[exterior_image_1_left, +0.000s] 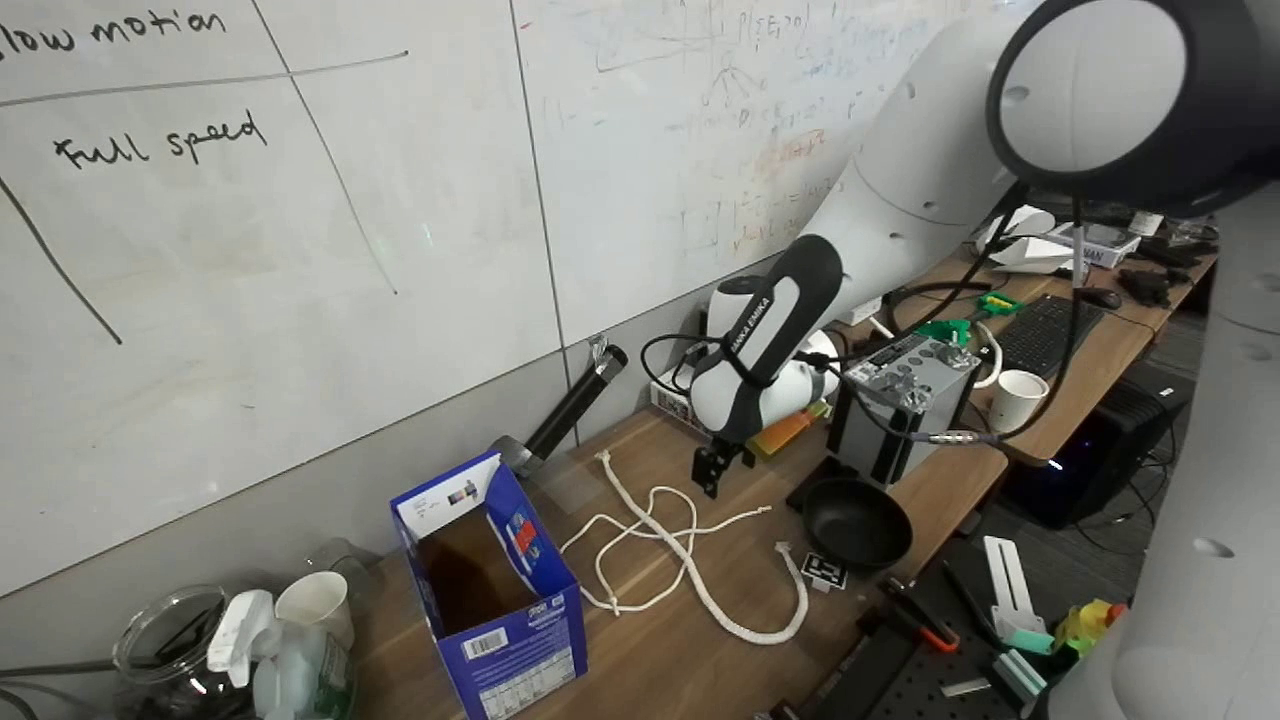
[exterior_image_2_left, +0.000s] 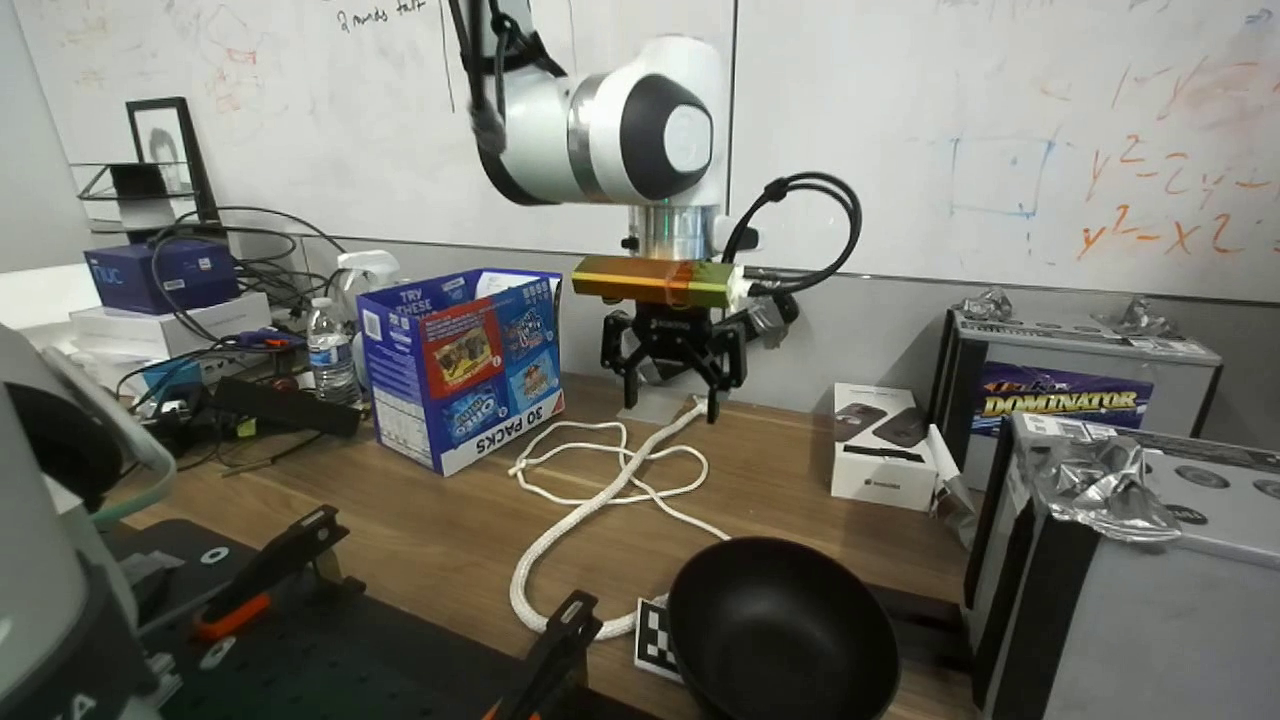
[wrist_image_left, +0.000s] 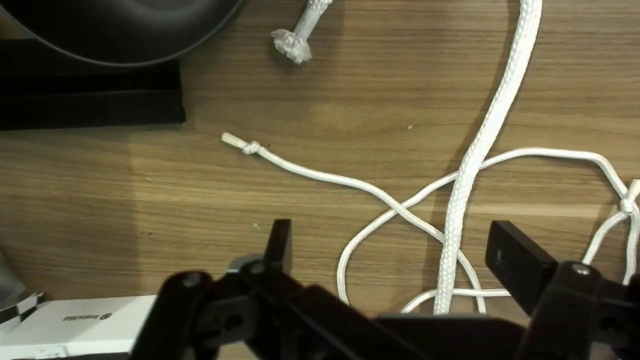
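Note:
My gripper (exterior_image_2_left: 674, 402) hangs over the back part of the wooden table, its fingers wide apart and empty. In the wrist view the two black fingers (wrist_image_left: 519, 264) straddle part of the ropes from above. A thick white rope (exterior_image_1_left: 684, 554) curves along the table from near the wall toward the pan. Crossing beneath it is a thinner white cord (wrist_image_left: 336, 179), looped over itself, with a knot close to its end. Both lie flat on the wood, apart from the gripper. A black pan (exterior_image_2_left: 780, 636) rests at the table's front right in the second exterior view.
An open blue snack box (exterior_image_1_left: 528, 654) stands left of the ropes. A white phone box (exterior_image_2_left: 882, 450) and grey metal units (exterior_image_2_left: 1122, 600) are to the right. Against the wall leans a black cylinder (exterior_image_1_left: 578, 402). Clamps (exterior_image_2_left: 270, 576) line the front edge.

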